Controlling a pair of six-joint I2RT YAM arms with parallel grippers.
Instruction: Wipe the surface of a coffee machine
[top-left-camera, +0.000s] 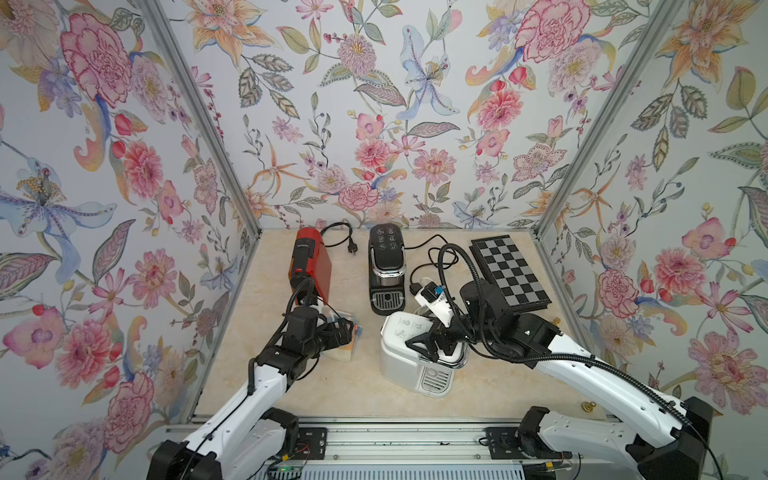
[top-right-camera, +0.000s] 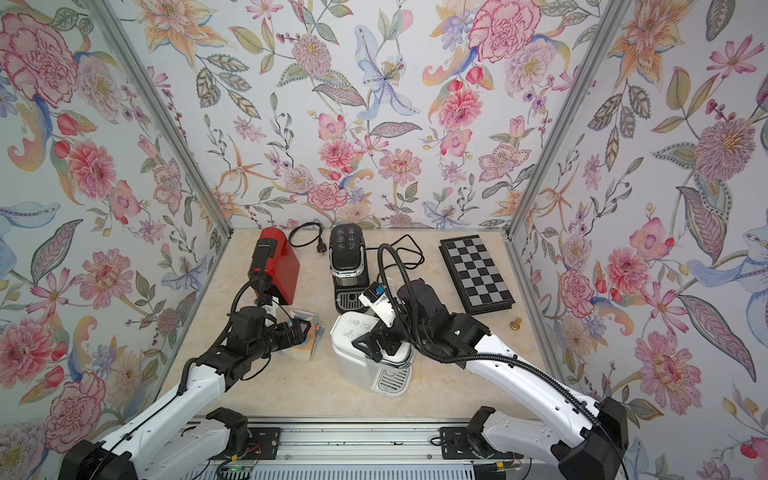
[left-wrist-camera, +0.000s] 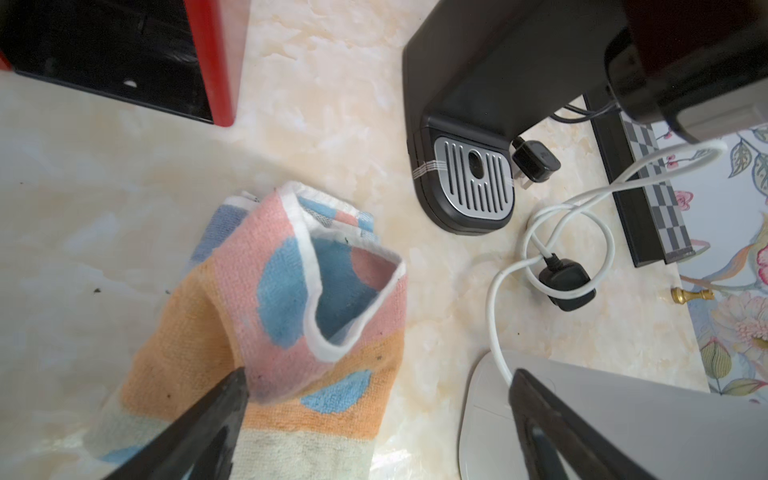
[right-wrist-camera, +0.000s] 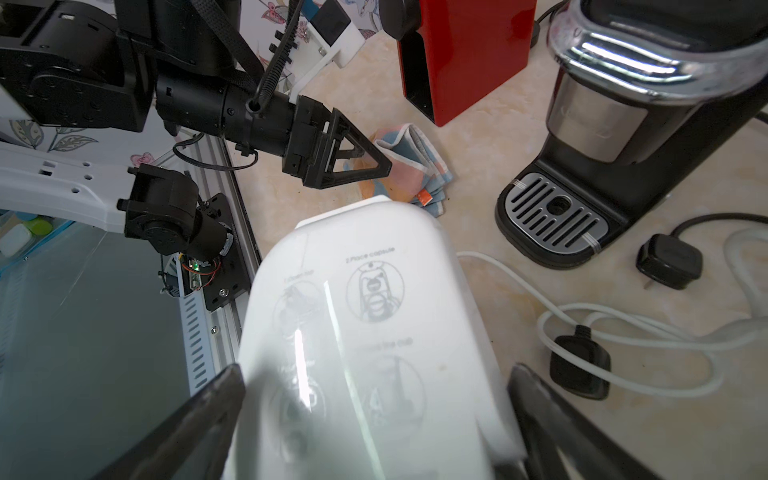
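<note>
A white coffee machine (top-left-camera: 400, 368) stands at the front middle of the table, its lid (right-wrist-camera: 344, 320) printed with pictograms. My right gripper is open over that machine, one finger on each side of the lid; whether they touch it I cannot tell. A striped, folded towel (left-wrist-camera: 232, 280) in pink, orange, white and blue lies on the table left of the machine, one fold standing up. Above the towel hangs my left gripper, open, with nothing held; its left finger (left-wrist-camera: 204, 428) overlaps the cloth's edge in view.
A red machine (top-right-camera: 280, 280) stands behind the towel, and a black coffee machine (top-left-camera: 388, 256) at the back middle. White cable (right-wrist-camera: 632, 340) and plugs lie behind the white machine. A chessboard (top-left-camera: 512, 272) lies back right. The front right table is mostly clear.
</note>
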